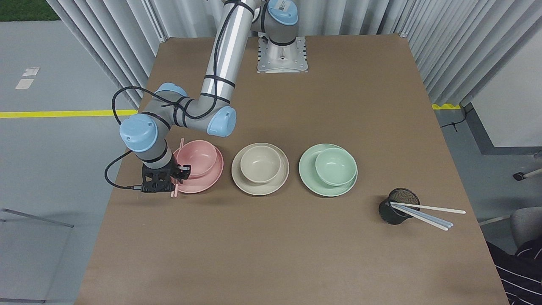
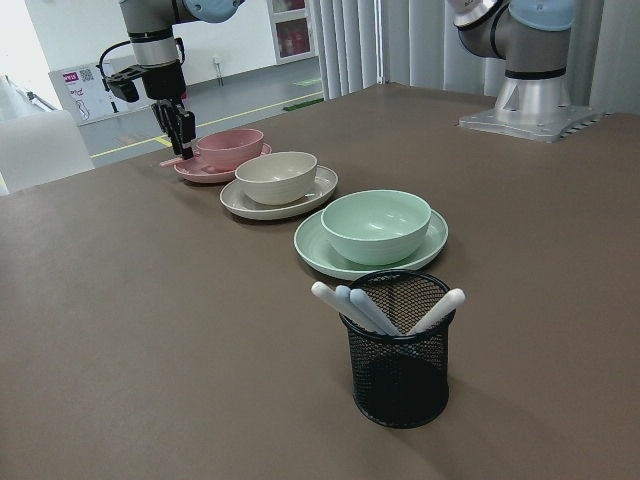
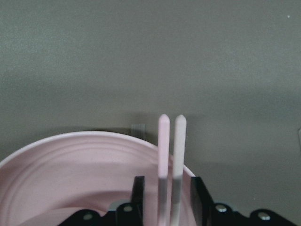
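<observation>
My gripper stands open at the pink plate [image 1: 201, 184], its two black fingers on either side of a pink chopstick [image 3: 163, 141] and a paler one [image 3: 178, 143] lying side by side across the plate's rim. In the camera front view the gripper is at the plate's left part, beside the pink bowl [image 1: 198, 155]. In the camera left view it points down at the far plate [image 2: 200, 172].
A cream bowl [image 1: 260, 163] on its plate and a green bowl [image 1: 335, 165] on its plate stand to the right. A black mesh holder [image 2: 400, 380] with several chopsticks is at the right. The table's front is clear.
</observation>
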